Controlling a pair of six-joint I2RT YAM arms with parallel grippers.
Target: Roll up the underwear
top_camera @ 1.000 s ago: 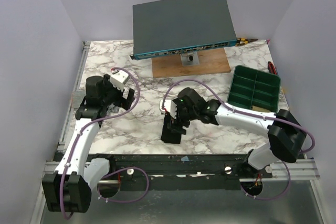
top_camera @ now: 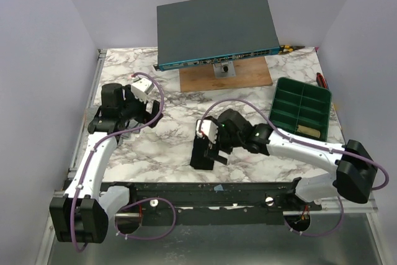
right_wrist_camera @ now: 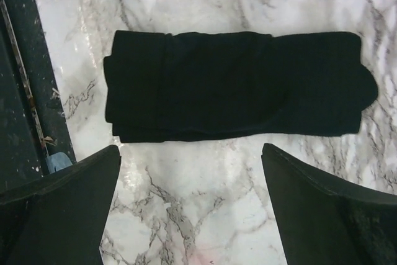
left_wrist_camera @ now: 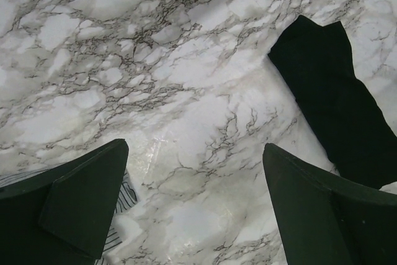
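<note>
The black underwear (top_camera: 201, 156) lies flat on the marble table as a long folded strip; in the right wrist view it (right_wrist_camera: 229, 85) stretches sideways across the middle, its edges layered. My right gripper (top_camera: 217, 150) hangs open over it, with the cloth between and beyond its fingertips and nothing held. My left gripper (top_camera: 149, 113) stands open to the upper left of the underwear, above bare marble. In the left wrist view the dark cloth (left_wrist_camera: 329, 97) lies off to the right.
A striped cloth (left_wrist_camera: 124, 193) lies beneath the left arm. A grey network switch on a stand on a wooden board (top_camera: 192, 79) stands at the back, a green divided tray (top_camera: 288, 100) at the right. The table's front edge (right_wrist_camera: 25, 60) is close to the underwear.
The right arm has shifted rightward and moved toward the right side of the underwear since one second ago. The left arm has moved slightly. The underwear looks unchanged.
</note>
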